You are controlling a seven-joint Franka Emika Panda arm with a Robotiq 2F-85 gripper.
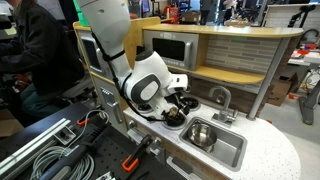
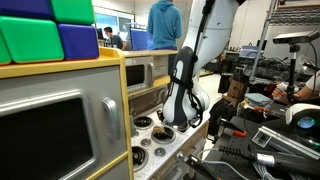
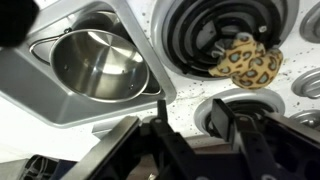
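A leopard-spotted cloth-like thing [image 3: 248, 63] lies on the edge of a black coil burner [image 3: 205, 45] in the wrist view. It shows small on the burner in exterior view 2 as a tan patch [image 2: 162, 132]. My gripper points down with its two dark fingers apart and nothing between them. In the wrist view the spotted thing is beyond and to the right of the fingertips, not touching them. Exterior view 1 has the white arm [image 1: 147, 82] leaning over the stove, its fingertips hard to make out.
A steel pot [image 3: 98, 65] sits in the grey sink [image 3: 62, 108], right of the burners. A tap [image 1: 226, 100] rises behind the sink. Bare white counter [image 1: 268, 150] lies to its right. A wooden shelf with a microwave [image 1: 167, 50] stands behind the stove.
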